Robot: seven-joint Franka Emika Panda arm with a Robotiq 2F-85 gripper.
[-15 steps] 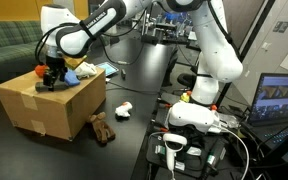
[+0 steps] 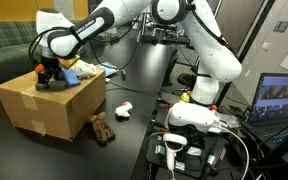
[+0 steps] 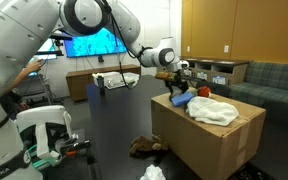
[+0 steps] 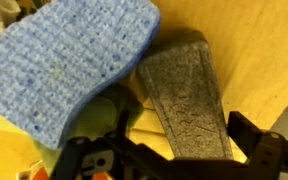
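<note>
A dark grey, rounded block (image 4: 189,100) lies on the tan box top in the wrist view. My gripper stands open over it, one finger on each side, the right finger (image 4: 246,132) close to the block's edge. A light-blue sponge (image 4: 69,55) fills the upper left, beside the block and partly over a green item (image 4: 96,125). From outside, the gripper (image 2: 46,76) is low over the left part of the cardboard box (image 2: 46,112). Whether the fingers touch the block cannot be told.
Close to the gripper on the box are a red object (image 3: 202,90) and a crumpled white towel (image 3: 214,108). A brown item (image 3: 146,146) and a white item (image 3: 152,173) lie on the dark surface in front of the box.
The arm's wrist and forearm have shifted slightly over the box, and the gripper has moved a short way sideways with them. The box and the things around it look unmoved.
</note>
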